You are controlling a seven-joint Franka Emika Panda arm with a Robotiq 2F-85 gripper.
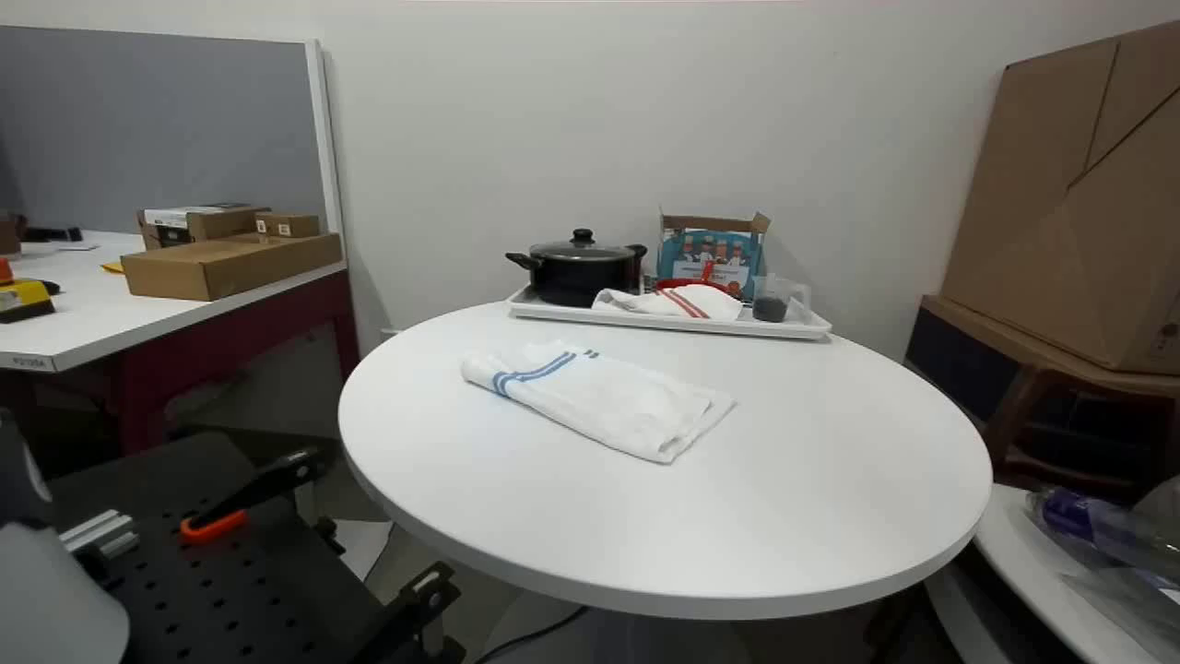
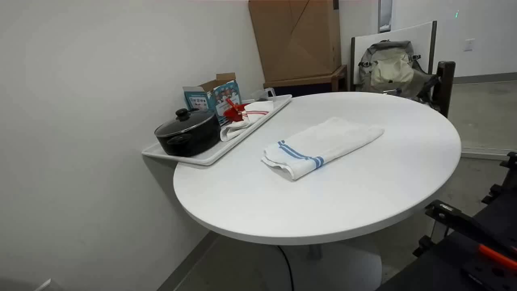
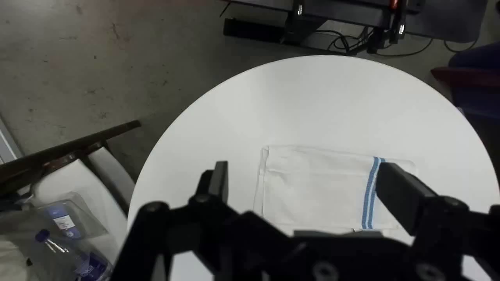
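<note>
A white towel with blue stripes (image 1: 603,398) lies folded flat on the round white table (image 1: 819,487). Exterior view 2 shows the same towel (image 2: 324,145) with its striped end toward that camera. From above, in the wrist view, my gripper stands open, its two black fingers wide apart. Part of the folded towel (image 3: 318,187) shows between and beyond them, and the right finger covers some of the striped end. Nothing is held. Neither exterior view shows the gripper.
At the table's wall side, a white tray (image 1: 664,320) carries a lidded black pot (image 1: 575,269), a red-striped cloth (image 1: 691,302), a blue box (image 1: 708,256) and a clear cup with dark contents (image 1: 771,304). Bare tabletop surrounds the towel.
</note>
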